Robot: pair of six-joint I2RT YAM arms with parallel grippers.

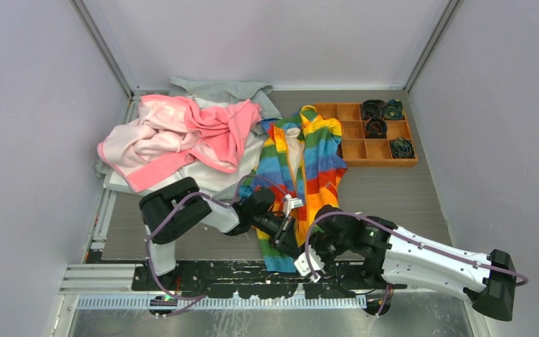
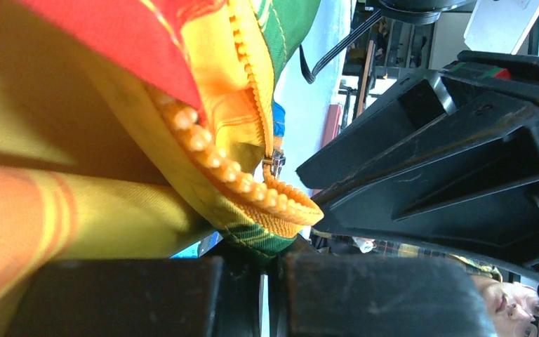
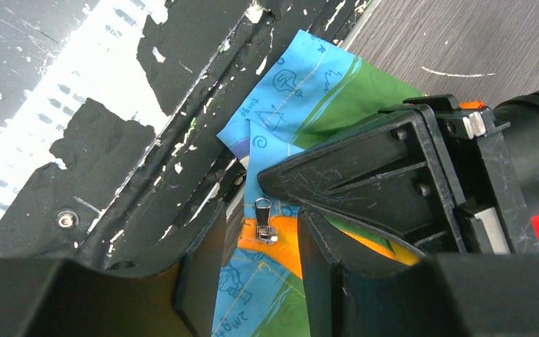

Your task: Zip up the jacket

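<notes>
A rainbow-striped jacket [image 1: 309, 161] lies front up with an orange zipper [image 2: 242, 182] down its middle. My left gripper [image 1: 288, 242] is at the lower hem, shut; in its wrist view the zipper's lower end and green-edged fabric [image 2: 253, 239] come down to its fingertips [image 2: 253, 281]. My right gripper is part open at the bottom hem, fingers either side of a metal zipper pull [image 3: 264, 223] on orange cloth, beside the other gripper's black body. Whether it touches the pull cannot be told.
Pink and white garments [image 1: 175, 140] are piled at the left. An orange compartment box [image 1: 354, 161] with several dark rolled items stands at the back right. Bare table shows right of the jacket; the front edge is just below the hem.
</notes>
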